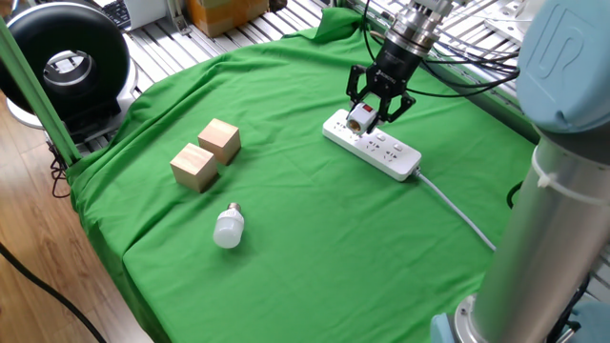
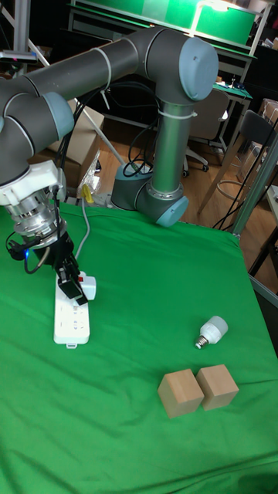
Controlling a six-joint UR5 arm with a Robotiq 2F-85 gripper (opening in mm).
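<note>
A white lamp socket with a red switch (image 1: 359, 119) is at the far-left end of the white power strip (image 1: 393, 156). My gripper (image 1: 373, 118) comes down over it, with its fingers on either side of the socket's body, and is shut on it. In the other view the socket (image 2: 89, 286) juts out beside the black fingers, above the strip (image 2: 72, 326). Whether its plug sits in the strip's holes is hidden. A white light bulb (image 1: 229, 227) lies on its side on the green cloth, well away from the gripper.
Two wooden blocks, one nearer (image 1: 194, 168) and one farther (image 1: 219, 140), stand close together near the bulb. A grey cord (image 1: 456, 210) runs from the strip towards the arm's base. Open green cloth (image 1: 315, 257) lies between bulb and strip.
</note>
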